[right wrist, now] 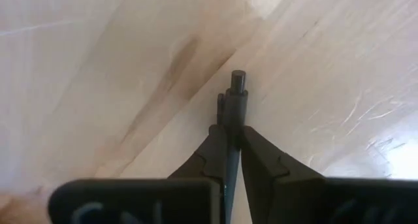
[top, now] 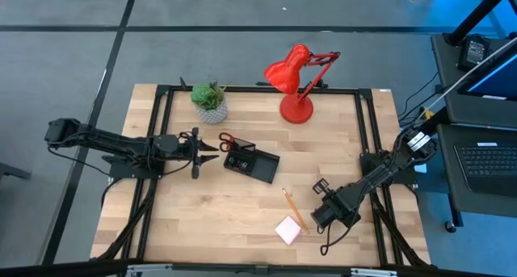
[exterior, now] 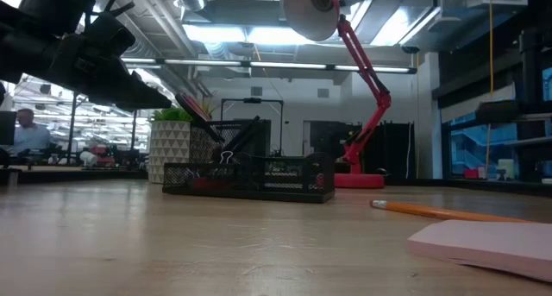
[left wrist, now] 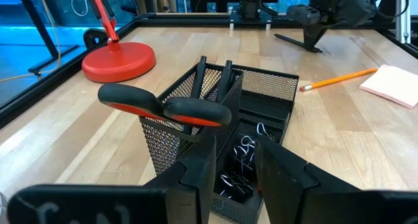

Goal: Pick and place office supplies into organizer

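A black pen (right wrist: 237, 105) runs between the fingers of my right gripper, which is shut on it just above the wood, its clicker end pointing away. The same gripper (top: 321, 185) is over the right part of the table from above. My left gripper stands open to the left of the black mesh organizer (left wrist: 271, 80), with nothing in its grasp. In the organizer are red-and-black scissors (left wrist: 163, 108), two dark pens (left wrist: 225, 80) and several binder clips (left wrist: 241, 165). An orange pencil (left wrist: 338, 79) and a pink note pad (left wrist: 392, 85) lie on the table.
Behind the organizer stand a red lamp (top: 296, 107) and a potted plant (top: 210, 107). Black rails (top: 371, 140) border the table's sides. Bare wood lies between the organizer and my right arm.
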